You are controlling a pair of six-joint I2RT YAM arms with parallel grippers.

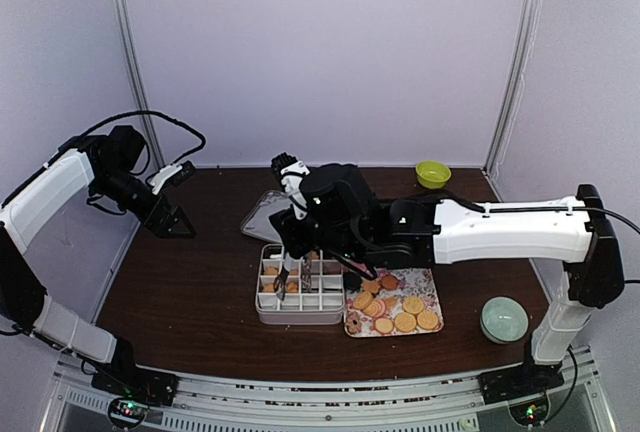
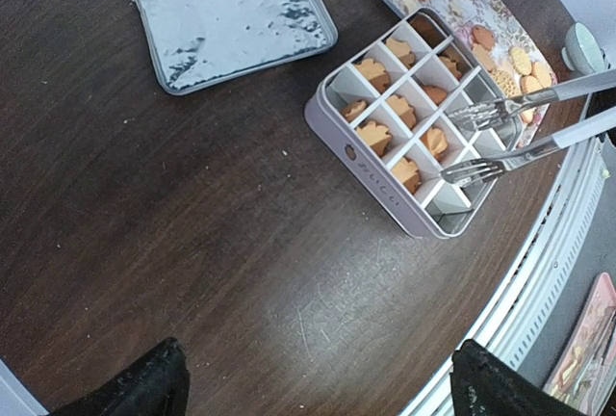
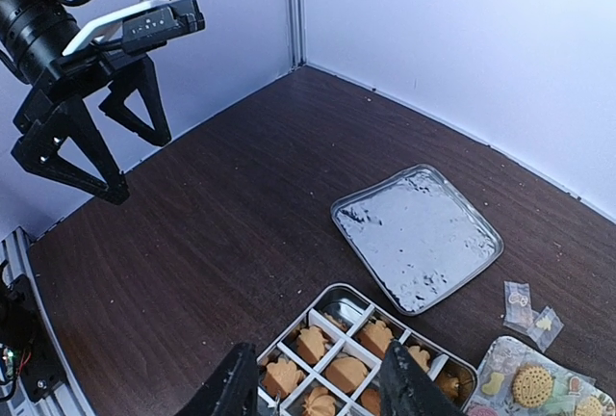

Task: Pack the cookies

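Observation:
A pale divided box [image 1: 300, 319] stands mid-table, with brown cookies [image 2: 373, 135] in several compartments; those along its front edge look empty. My right gripper is above it, its black fingers apart. Two metal tong prongs [image 2: 491, 168] with white handles reach down from the right arm over the box. Their tips stand apart and no cookie shows between them; how they join the fingers is hidden. Beside the box, a patterned tray [image 1: 425, 292] carries loose round cookies [image 1: 405, 322]. My left gripper [image 1: 177, 230] hangs open and empty over the table's left side.
Behind the box lies a flat metal lid [image 3: 416, 238], with small clear packets [image 3: 529, 315] to its right. A green bowl [image 1: 433, 174] sits at the back right, a pale bowl [image 1: 504, 320] at the front right. The far left of the table is clear.

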